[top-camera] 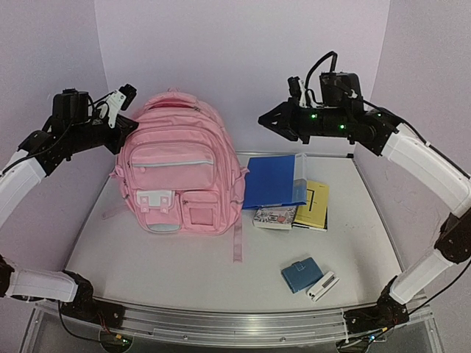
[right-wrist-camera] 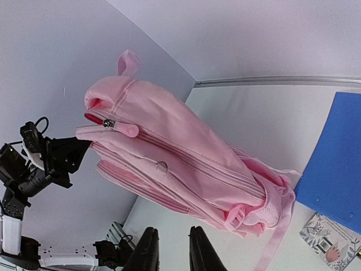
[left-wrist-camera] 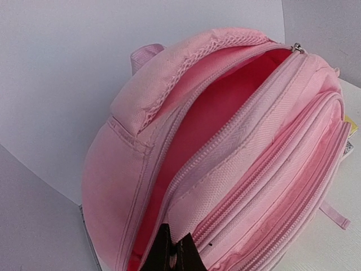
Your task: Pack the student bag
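Observation:
The pink backpack (top-camera: 173, 187) stands upright at the left, tilted toward the left arm. In the left wrist view its main opening gapes, showing the red lining (left-wrist-camera: 237, 93). My left gripper is shut on the bag's fabric at the edge of that opening. A zipper pull (right-wrist-camera: 125, 129) hangs at the top in the right wrist view. Apart from the bag and to its right, my right gripper hovers open, nothing between its fingers. A blue folder (top-camera: 272, 180) lies on the floral book (top-camera: 274, 218) and the yellow book (top-camera: 313, 206).
Near the front right lie a dark blue wallet (top-camera: 302, 274) and a white stapler-like item (top-camera: 322, 287), side by side. Bare white table (top-camera: 184, 272) stretches in front of the bag. Walls close in the left, back and right sides.

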